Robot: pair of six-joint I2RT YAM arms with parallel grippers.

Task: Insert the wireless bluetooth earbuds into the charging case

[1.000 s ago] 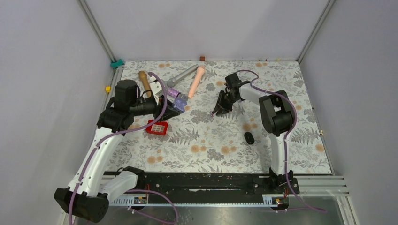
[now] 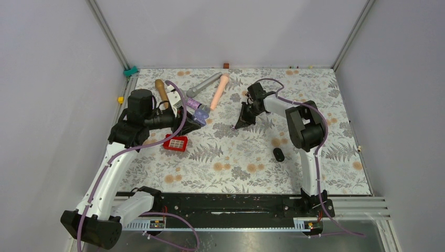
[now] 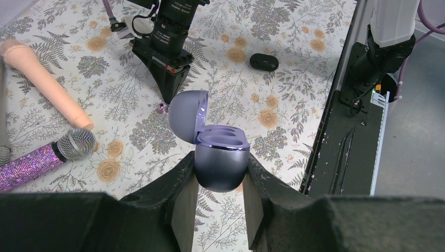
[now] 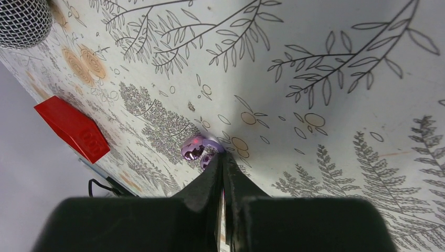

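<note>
The lavender charging case (image 3: 222, 168) hangs above the table with its lid (image 3: 184, 115) open, and my left gripper is shut on its lower body. From above, the case (image 2: 200, 116) shows at the left arm's tip. A shiny purple clip-shaped earbud (image 4: 193, 147) is at the tips of my right gripper, which is shut on its curved band. Its rounded ends stick out to the left of the fingers, low over the table; whether it touches the cloth, I cannot tell. A second earbud is not visible.
Several microphones lie at the back left, including a pink one (image 2: 219, 91) and a purple glittery one (image 3: 44, 160). A red box (image 2: 175, 143) sits below the left gripper. A black oval object (image 2: 278, 154) lies front right. Between the grippers the patterned tabletop is clear.
The right gripper, with the earbud at its tips, has shifted slightly left toward the case. The left arm and the case have stayed where they were.
</note>
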